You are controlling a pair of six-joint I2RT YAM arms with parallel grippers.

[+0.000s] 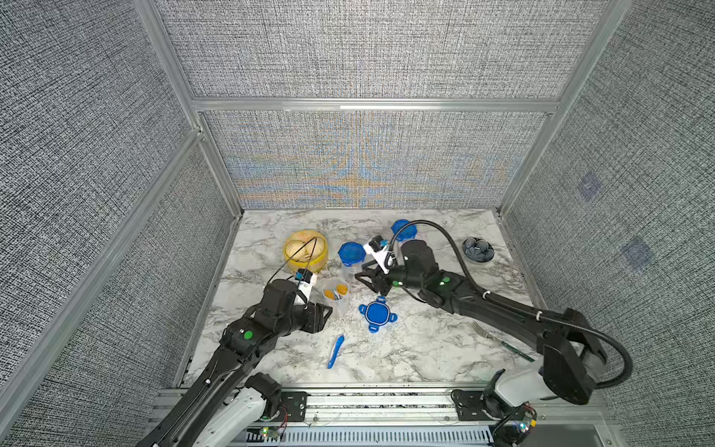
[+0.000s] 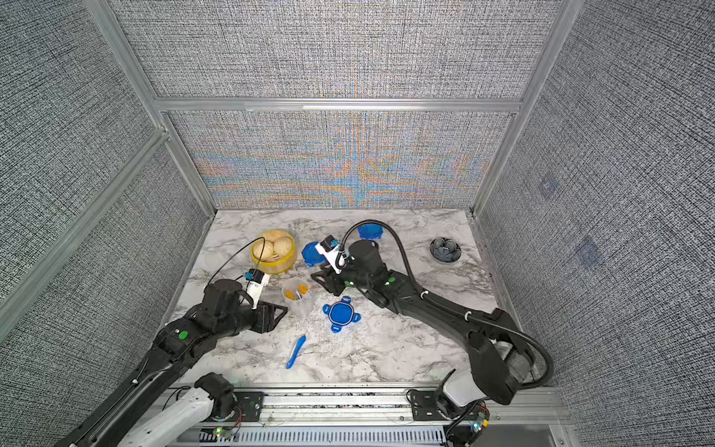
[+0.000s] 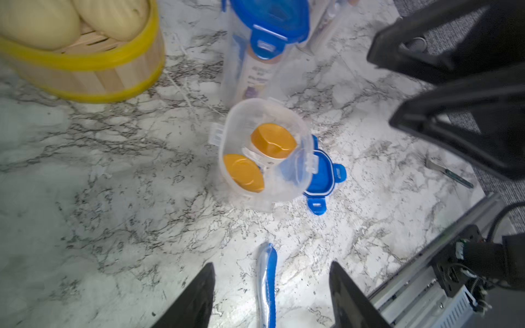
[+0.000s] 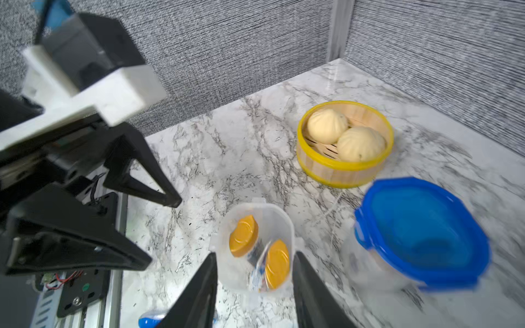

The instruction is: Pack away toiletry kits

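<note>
A clear container [image 3: 235, 136] holding two orange-topped items and a toothbrush-like item [image 4: 259, 268] stands mid-table. A loose blue four-tab lid [image 1: 377, 313] lies beside it. Lidded containers [image 1: 351, 251] stand behind. A blue item [image 1: 335, 350], long and slim, lies in front. My left gripper is open and empty, left of the open container. My right gripper is partly open, above and right of it, with nothing visible held.
A yellow-rimmed steamer with buns [image 1: 305, 260] stands back left, a dark dish [image 1: 478, 250] back right. A fork [image 1: 502, 342] lies front right. The left front is fairly clear.
</note>
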